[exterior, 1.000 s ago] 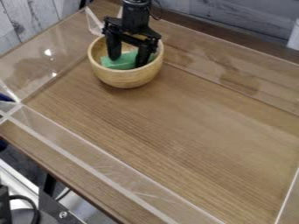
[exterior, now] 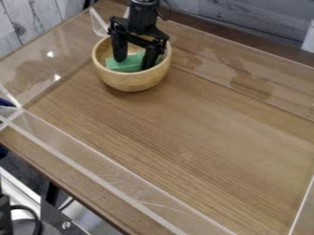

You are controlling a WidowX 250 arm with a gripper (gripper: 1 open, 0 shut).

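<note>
A wooden bowl (exterior: 132,80) sits near the top of the table, with a green object (exterior: 125,64) inside it. My black gripper (exterior: 138,50) is over the bowl, its fingers reaching down into it around the green object. The fingers are small and dark, and I cannot tell whether they hold it.
The wooden table (exterior: 172,147) is clear in front and to the right of the bowl. Pale walls stand at the back left and back right. Dark cables lie at the lower left corner.
My gripper has shifted very slightly over the bowl. The bowl has stayed in about the same place.
</note>
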